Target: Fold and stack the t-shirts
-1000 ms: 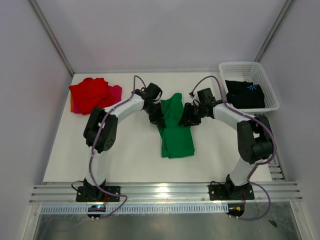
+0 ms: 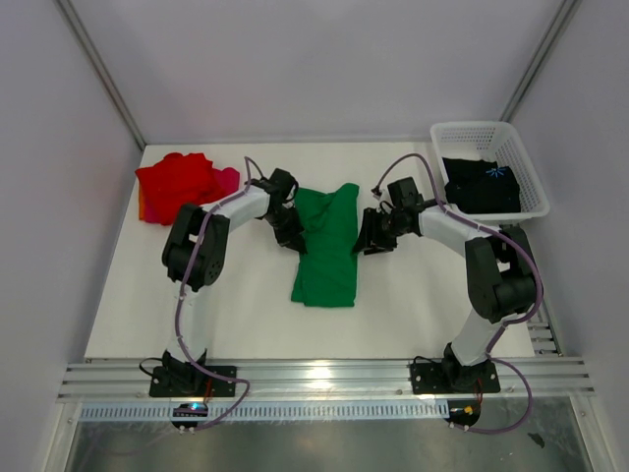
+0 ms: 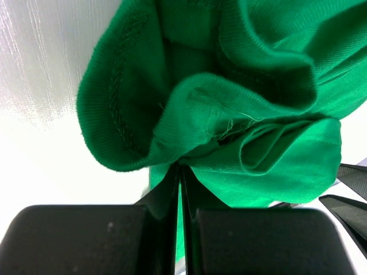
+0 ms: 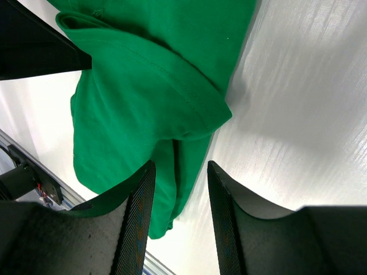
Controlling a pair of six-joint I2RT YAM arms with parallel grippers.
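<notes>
A green t-shirt, folded into a long narrow strip, lies mid-table, with its far end spread into two lobes. At its left edge my left gripper is shut; in the left wrist view the closed fingertips pinch a bit of the green cloth, bunched in loose folds above them. By the right edge stands my right gripper, its fingers apart with no cloth gripped. Just beyond those fingers, a folded corner of the green shirt lies on the layer beneath.
Red folded cloth is piled at the back left, with a magenta piece beside it. A white basket at the back right holds dark clothing. The table's front left and front right are clear.
Since a second ago my left gripper has shifted left, and the lower part of the green shirt has moved left with it.
</notes>
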